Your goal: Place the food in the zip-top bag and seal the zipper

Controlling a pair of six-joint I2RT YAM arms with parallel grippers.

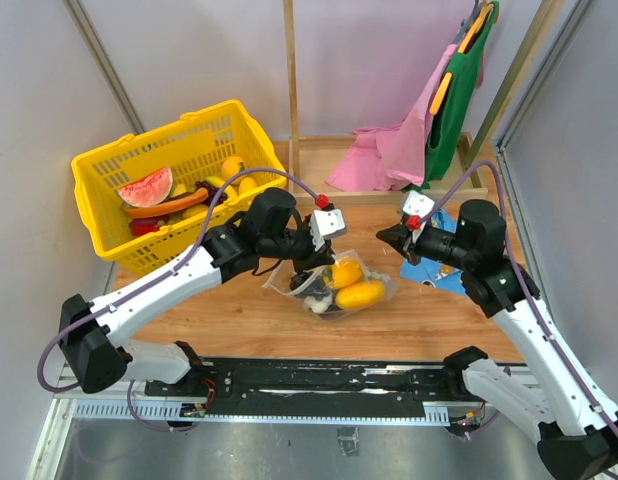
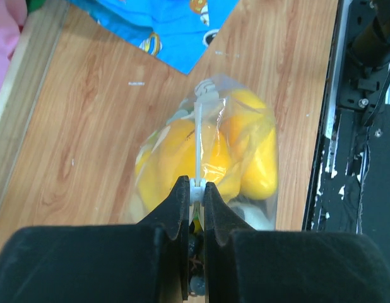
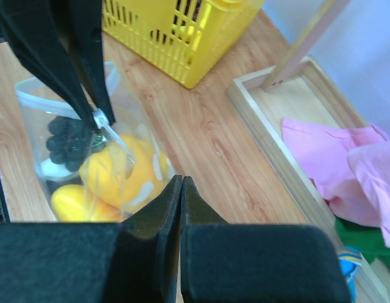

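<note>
A clear zip top bag (image 1: 334, 295) lies on the wooden table with yellow food (image 3: 119, 170), dark grapes (image 3: 69, 139) and a pale item inside. My left gripper is shut on the bag's zipper (image 2: 197, 139) at the top edge; the white strip runs out beyond its fingertips. My right gripper is shut, nothing between its fingers, held to the right of the bag and apart from it.
A yellow basket (image 1: 99, 190) of fruit stands back left. A wooden tray (image 3: 258, 110) with pink cloth (image 3: 321, 158) and green cloth is at the back. A blue patterned cloth (image 2: 170, 31) lies right of the bag.
</note>
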